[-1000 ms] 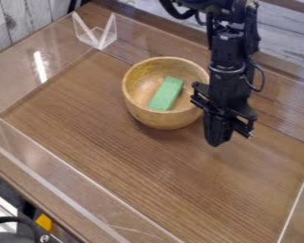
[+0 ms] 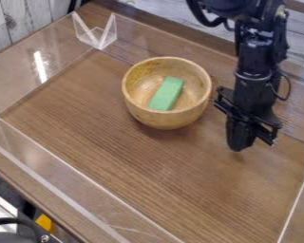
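Observation:
A wooden bowl [image 2: 151,104] sits in the upper middle of the wooden table [image 2: 117,180], holding a green block [image 2: 167,94]. My black gripper [image 2: 232,143] points down just right of the bowl, its tip low near the tabletop. It is shut, and I see nothing held in it.
A clear angular object [image 2: 91,33] stands at the upper left. The front and left of the table are clear. A dark area with cables lies beyond the lower-left edge.
My arm and gripper have shifted slightly to the right, away from the bowl. The bowl and green block look unmoved.

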